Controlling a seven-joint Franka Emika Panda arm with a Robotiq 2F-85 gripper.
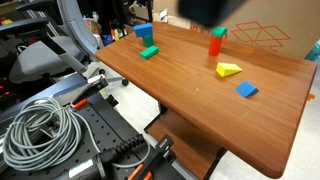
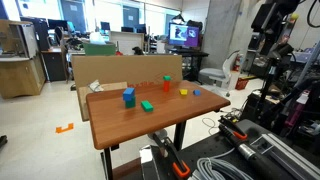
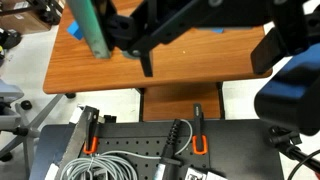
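Observation:
My gripper is open, its dark fingers spread at the top of the wrist view, with the wooden table showing between them. In the second exterior view, the arm is raised at the upper right, well away from the blocks. On the table are a blue block at the far left and a green block in front of it. A red block with a green top stands near the back. Nearer are a yellow block and a flat blue block.
A tan panel stands behind the table. In front of it is a dark base with a coiled grey cable and orange-handled clamps. Much of the tabletop's front and middle is bare.

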